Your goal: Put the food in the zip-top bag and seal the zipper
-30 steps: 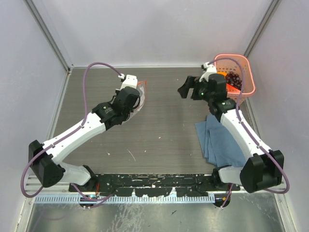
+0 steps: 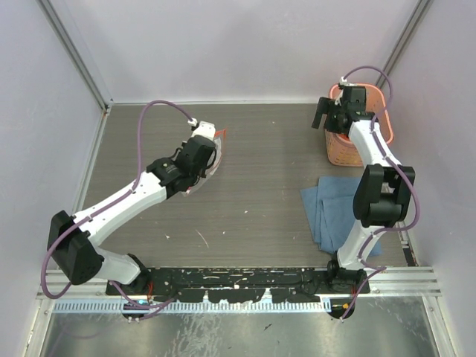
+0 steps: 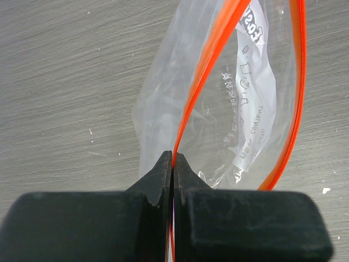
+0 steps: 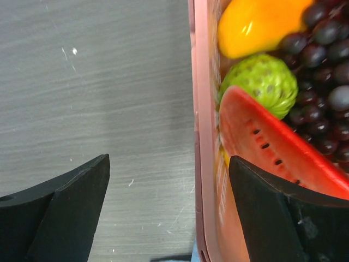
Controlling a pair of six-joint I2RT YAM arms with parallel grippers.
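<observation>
A clear zip top bag (image 3: pixel 212 125) with an orange zipper rim stands with its mouth parted. My left gripper is shut on one side of that rim; the thin orange edge runs between its fingertips. Over on the right, a pink basket (image 2: pixel 343 152) holds play food: a watermelon slice (image 4: pixel 262 139), a green round piece (image 4: pixel 264 84), dark grapes (image 4: pixel 324 54) and a yellow-orange piece (image 4: pixel 259 24). My right gripper is open above the basket's left wall, which passes between its fingers in the right wrist view. Nothing is held there.
A folded blue cloth (image 2: pixel 338 212) lies in front of the basket. Between bag and basket the grey wooden table (image 2: pixel 260 178) is clear. White walls (image 2: pixel 245 52) close in the back and both sides.
My right arm has swung from left of the basket to over it, covering much of it in the top view. The left arm and bag have stayed nearly still.
</observation>
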